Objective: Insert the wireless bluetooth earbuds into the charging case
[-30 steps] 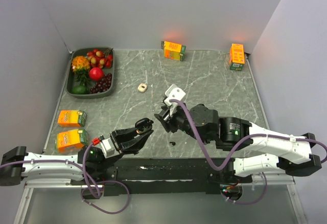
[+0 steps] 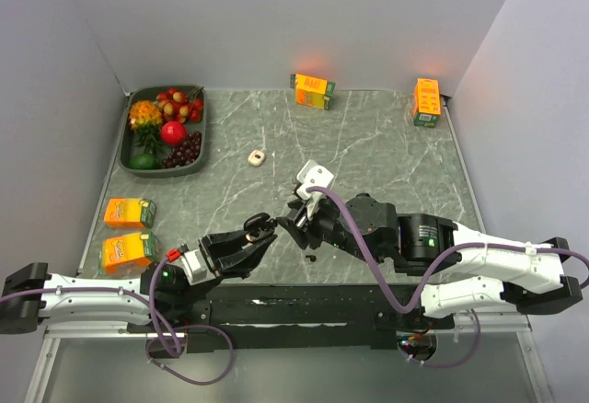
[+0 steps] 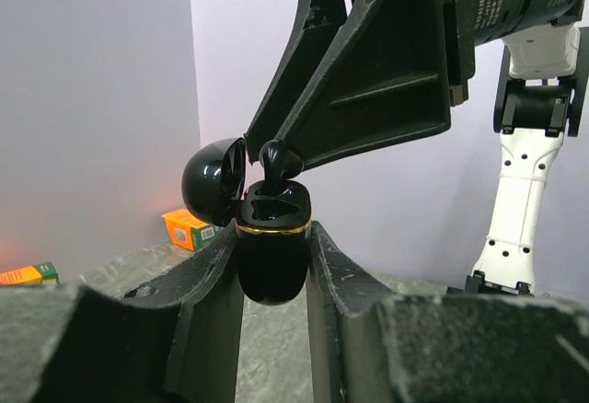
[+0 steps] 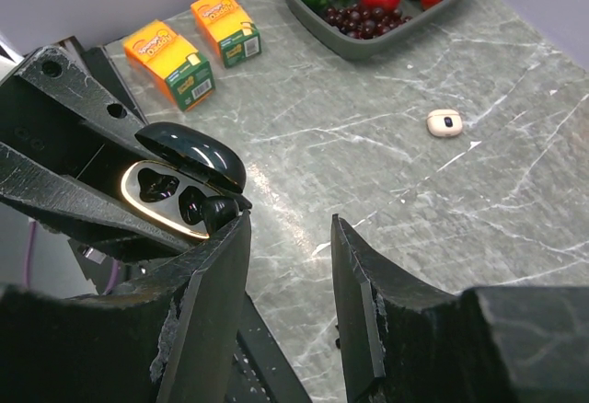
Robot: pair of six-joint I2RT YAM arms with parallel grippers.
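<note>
My left gripper is shut on the black, gold-rimmed charging case (image 3: 273, 256), whose lid (image 3: 207, 182) is open. In the right wrist view the case's lit tray (image 4: 166, 199) shows, with a black earbud (image 4: 219, 213) at its right end, by the fingertips of my right gripper, which looks part open. In the left wrist view that earbud (image 3: 281, 159) sits above the case, at the right gripper's tips. A small dark piece (image 2: 311, 258) lies on the table below the right gripper.
A fruit basket (image 2: 124, 145) stands back left. Juice boxes (image 2: 129, 251) stand at left and back. A small white case (image 2: 256, 157) lies mid-table. The table's back right has a juice box on it.
My right gripper has moved toward the front and slightly left, coming right up to the left gripper's case. The left arm has stayed still.
</note>
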